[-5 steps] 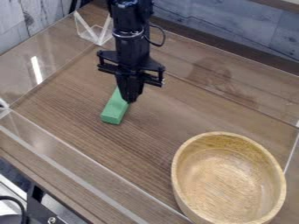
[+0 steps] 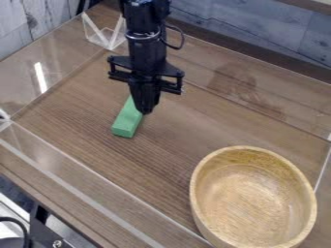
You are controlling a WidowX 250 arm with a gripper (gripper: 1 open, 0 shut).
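My black gripper hangs over the middle-left of the wooden table, just above a green block that lies flat on the surface. The upper end of the block is partly hidden behind the gripper. I cannot tell whether the fingers are open or shut, or whether they touch the block.
A large tan round bowl stands at the front right. The wooden table is bare between bowl and gripper. Grey plank-like walls border the back, and clear plastic pieces show at the left edge.
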